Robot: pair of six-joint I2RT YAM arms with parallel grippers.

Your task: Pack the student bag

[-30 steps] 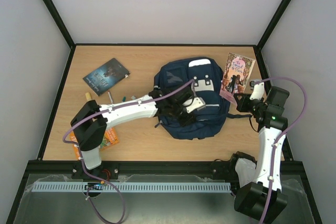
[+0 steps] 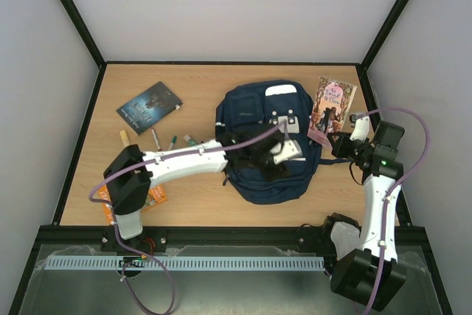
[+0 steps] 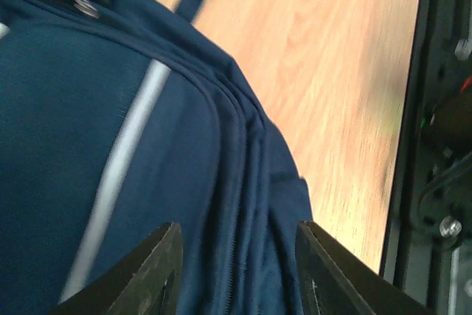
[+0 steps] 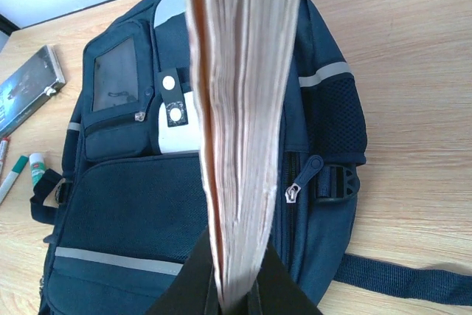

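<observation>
A dark blue backpack (image 2: pixel 262 186) lies flat near the middle of the table, its front pocket and zippers facing up. Over its lower part hovers my left gripper, open; in the left wrist view only the bag's lower edge and table show past its fingertips, with nothing between them. To the right of the bag, my right gripper (image 2: pixel 332 140) is shut on a pink-covered book (image 2: pixel 332 105) and holds it up. The right wrist view shows this book (image 4: pixel 240 123) edge-on, pages toward the camera, hiding part of the bag behind it.
A dark blue book (image 2: pixel 149 108) lies at the back left. Several pens and a glue stick (image 4: pixel 37 167) lie left of the bag. An orange book (image 2: pixel 153 194) sits at the front left, partly under the left arm. One bag strap (image 4: pixel 405 279) extends rightward.
My left gripper has shifted to the right over the lower part of the bag. Compared with a second ago, the bag's bottom edge reaches further toward the front. The right arm and its book look still.
</observation>
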